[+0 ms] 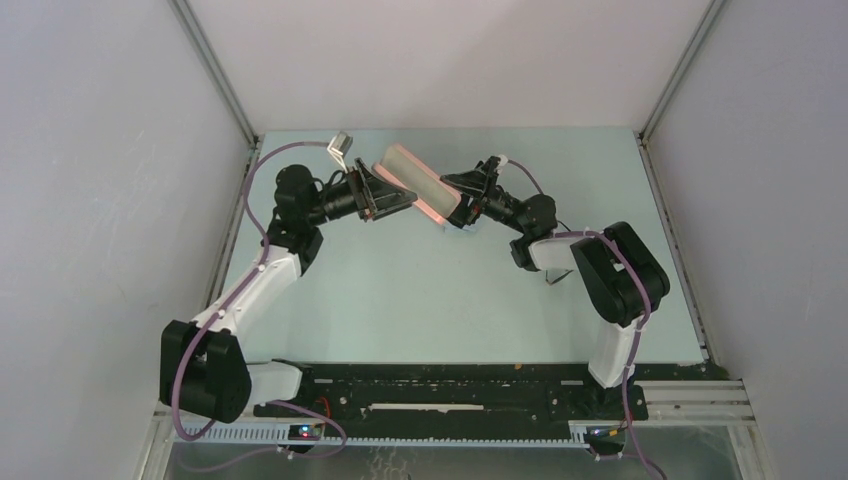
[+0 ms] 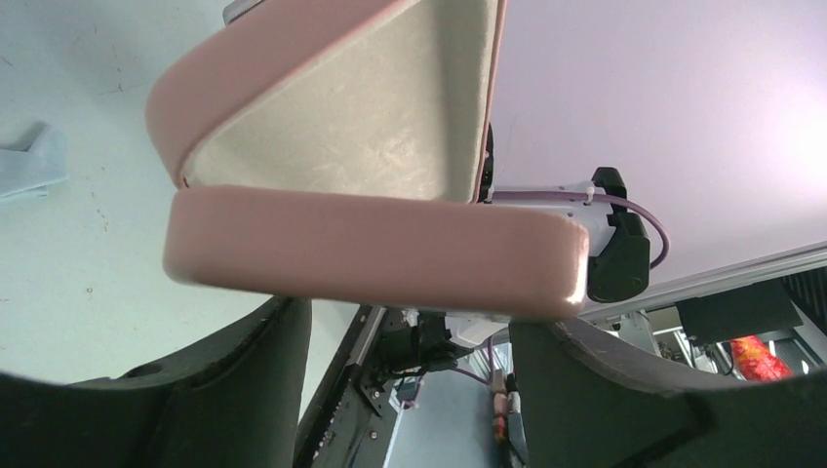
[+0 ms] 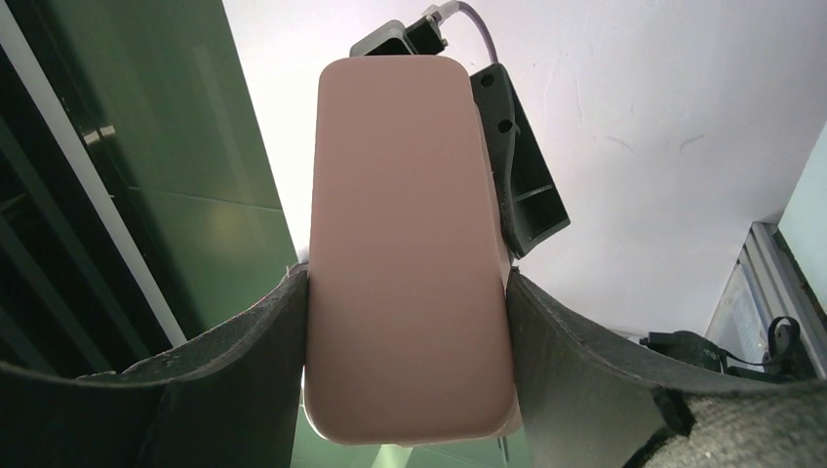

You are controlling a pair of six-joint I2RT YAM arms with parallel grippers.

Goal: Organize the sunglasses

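A pink glasses case (image 1: 420, 180) with cream lining is held raised above the table, standing open; the left wrist view (image 2: 371, 253) shows its empty lined interior. My right gripper (image 1: 460, 190) is shut on the case's end, whose pink face (image 3: 410, 244) fills the space between the fingers. My left gripper (image 1: 390, 195) is at the other end, with the case's pink edge just beyond its fingers; whether it grips that edge I cannot tell. A pale blue cloth (image 2: 24, 166) lies on the table beneath.
A thin dark-framed object, probably sunglasses (image 1: 557, 275), lies partly hidden under my right arm. The front and left middle of the pale table (image 1: 420, 310) are clear. Walls enclose the table at the back and sides.
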